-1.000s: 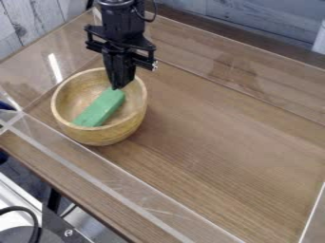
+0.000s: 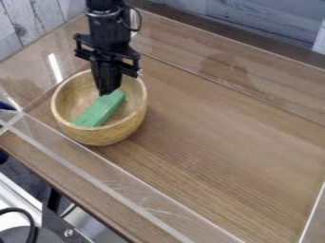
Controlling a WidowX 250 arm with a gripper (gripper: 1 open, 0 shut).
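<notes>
A pale wooden bowl (image 2: 127, 125) sits on the left part of the wooden table, with a green oblong object (image 2: 97, 112) lying inside it. My black gripper (image 2: 106, 70) hangs over the back of the bowl, above and behind the green object, which it does not appear to hold. The gripper is shut, as far as this small view shows, with nothing visible between its fingers.
The wooden table (image 2: 229, 142) is clear to the right of the bowl and in front of it. A white panelled surface runs along the back. Black cables lie at the lower left.
The arm has shifted slightly to the left and down over the bowl. The bowl and the green object look almost unchanged.
</notes>
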